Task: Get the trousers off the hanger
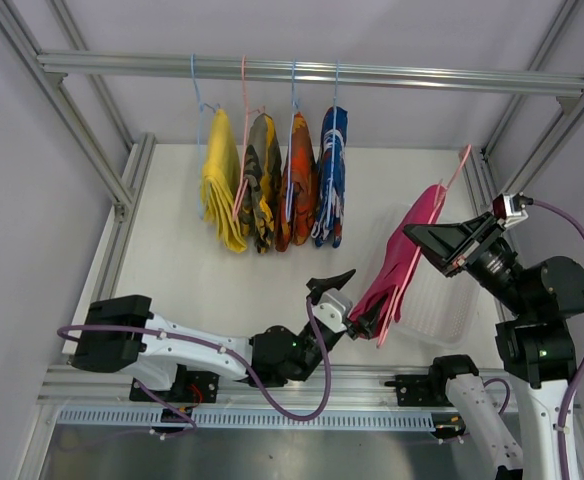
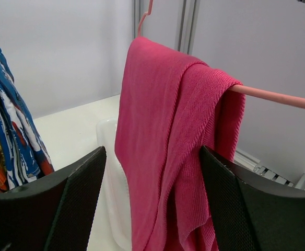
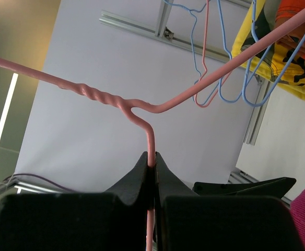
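Note:
The pink trousers point(image 2: 163, 130) hang folded over the bar of a pink hanger point(image 2: 278, 97). My right gripper is shut on the hanger's shoulder wire, which runs up to a twisted neck in the right wrist view. My left gripper is part open at the lower end of the trousers, with the cloth between or just beyond its fingers; whether it touches the cloth I cannot tell.
Several garments on hangers, yellow point(image 1: 221, 180), camouflage, orange and blue point(image 1: 331, 175), hang from the metal rail point(image 1: 142, 63). A clear tray point(image 1: 442, 310) lies beneath the pink trousers on the white floor.

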